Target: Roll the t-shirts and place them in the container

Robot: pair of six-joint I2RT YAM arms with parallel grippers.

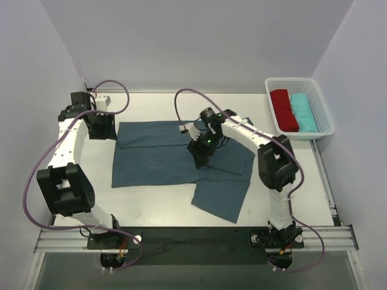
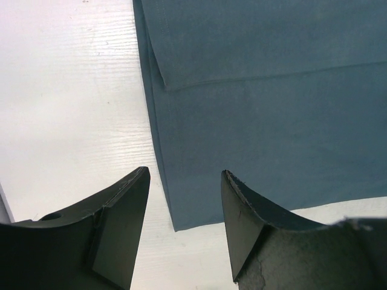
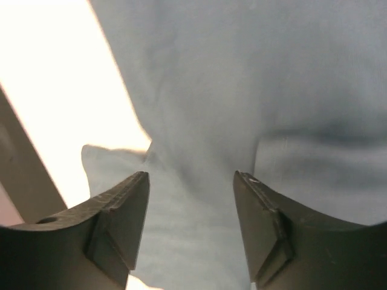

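A dark slate-blue t-shirt (image 1: 151,163) lies spread on the white table, its body folded along several creases, with one part (image 1: 217,199) reaching toward the front edge. My left gripper stands open at the shirt's left end, fingers over its folded left edge and corner, holding nothing. My right gripper is over the shirt's right half, just above the cloth, its fingers apart with nothing seen held between them. The right wrist view is blurred.
A white basket (image 1: 323,124) at the back right holds a folded red cloth (image 1: 283,110) and a folded turquoise cloth (image 1: 303,113). Bare table (image 1: 151,208) shows along the front and around the shirt. Walls stand on the left, back and right.
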